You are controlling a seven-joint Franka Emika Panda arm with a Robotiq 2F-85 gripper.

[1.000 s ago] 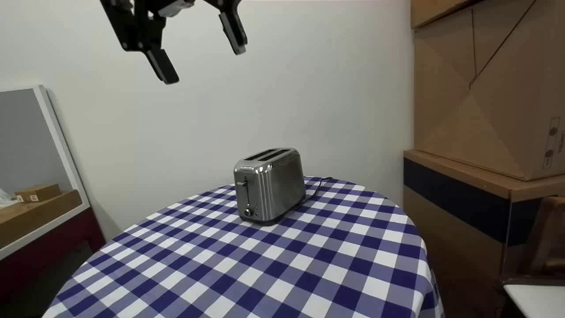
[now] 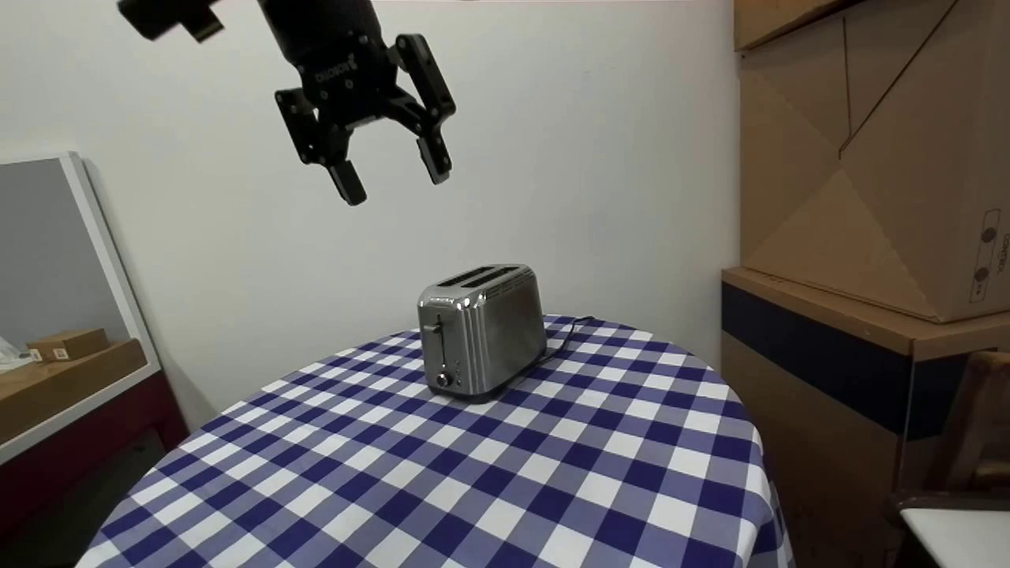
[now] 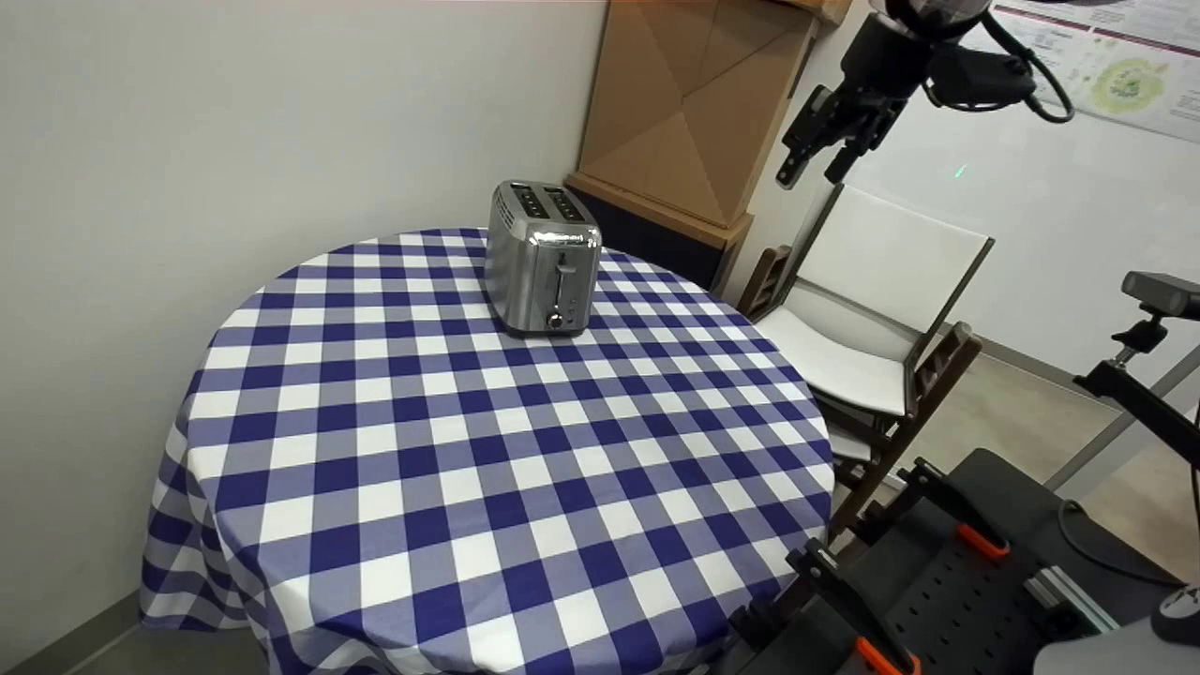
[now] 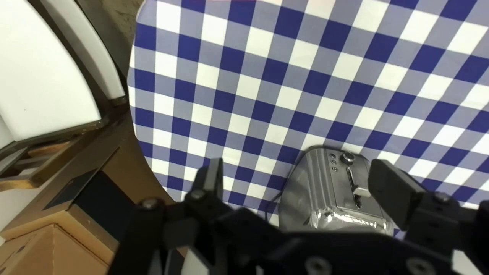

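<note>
A silver two-slot toaster [image 2: 484, 331] stands upright on a table with a blue-and-white checked cloth [image 2: 606, 445]. Its lever [image 3: 565, 270] is near the top of the front face, above a round dial [image 3: 554, 320]. Both slots look empty. My gripper [image 2: 394, 181] hangs in the air well above the table, open, with nothing between its fingers. In the second exterior view the gripper [image 3: 812, 178] shows at the upper right, apart from the toaster. From the wrist, the toaster [image 4: 327, 192] appears low in view, partly hidden behind the gripper's body and right finger.
A black cord [image 2: 568, 337] trails behind the toaster. Large cardboard boxes [image 2: 852, 189] and white chairs [image 3: 877, 270] stand beyond the table. A wall closes off the back. The rest of the tabletop is bare.
In the first exterior view my gripper has come lower and appears smaller, with its fingers further right. The toaster has stayed in place.
</note>
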